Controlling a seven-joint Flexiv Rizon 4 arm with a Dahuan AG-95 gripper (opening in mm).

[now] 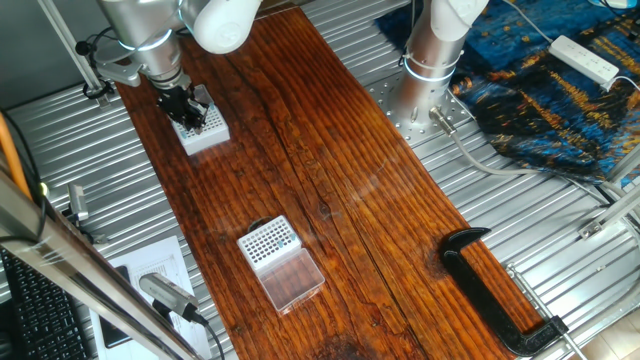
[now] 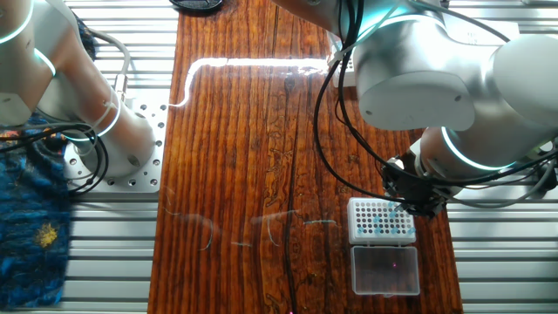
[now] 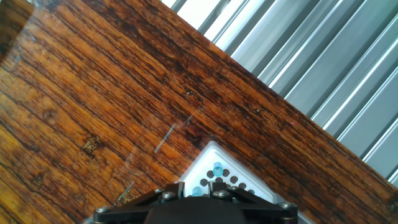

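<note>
A white tube rack (image 1: 207,142) with rows of round holes stands near the table's far left edge, its clear lid (image 2: 384,270) folded open beside it. Several pale blue tubes show in its holes in exterior view 2. Over this rack hangs my gripper (image 1: 197,124), its black fingers pointing down. In the wrist view the gripper has its two fingertips apart, and a blue tube (image 3: 196,191) shows in the gap. Another blue tube (image 3: 217,169) sits near the rack's corner. Nothing is visibly clamped, though the lower fingers are partly hidden.
A second white rack (image 1: 268,243) with its clear lid (image 1: 293,279) open lies nearer the table's front. A black C-clamp (image 1: 480,290) grips the right edge. My own arm's base (image 1: 414,100) stands beyond that edge. The middle of the wooden table (image 1: 330,180) is clear.
</note>
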